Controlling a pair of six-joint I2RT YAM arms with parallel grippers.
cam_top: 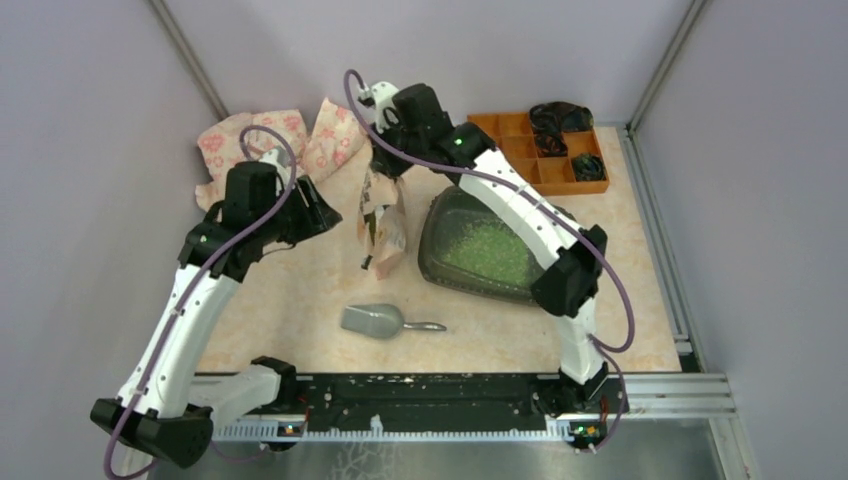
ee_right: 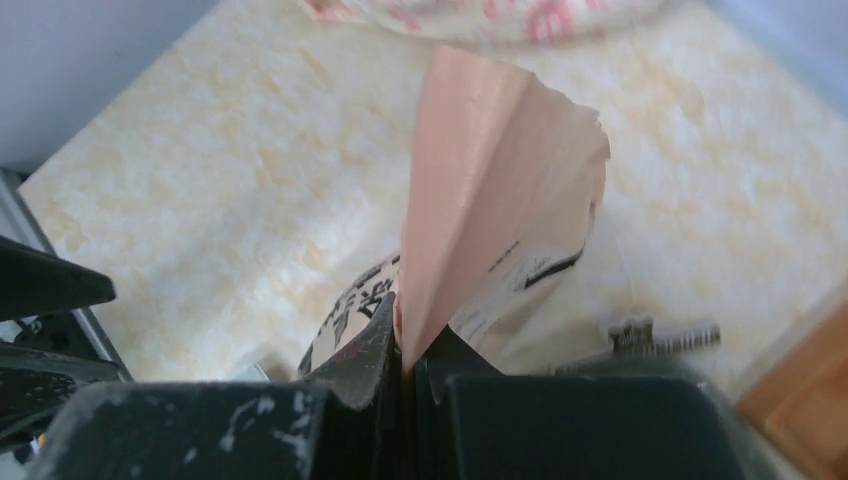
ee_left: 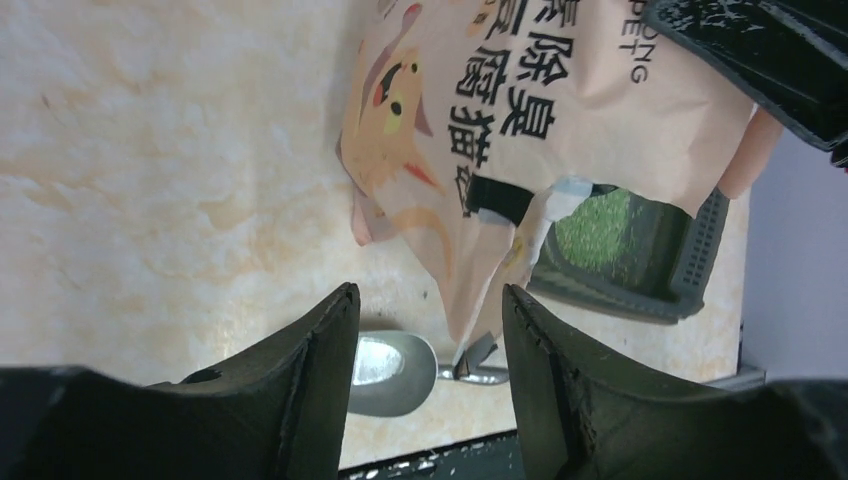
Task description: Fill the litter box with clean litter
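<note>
The paper litter bag (cam_top: pixel 382 220) hangs upright from my right gripper (cam_top: pixel 388 160), which is shut on its gathered top; its pink paper (ee_right: pixel 470 200) stands in the middle of the right wrist view. My left gripper is open, left of the bag in the top view, fingers apart below the bag's printed side in its wrist view. The dark green litter box (cam_top: pixel 440 270) stands right of the bag, green litter (cam_top: pixel 490 250) across its bottom, partly hidden by my right arm. The metal scoop (cam_top: pixel 372 320) lies flat near the front edge, handle pointing right.
An orange divided tray (cam_top: pixel 550 175) with black crumpled bags stands at the back right. Pink floral cloths (cam_top: pixel 330 140) lie at the back left. The table (cam_top: pixel 280 330) is bare at front left.
</note>
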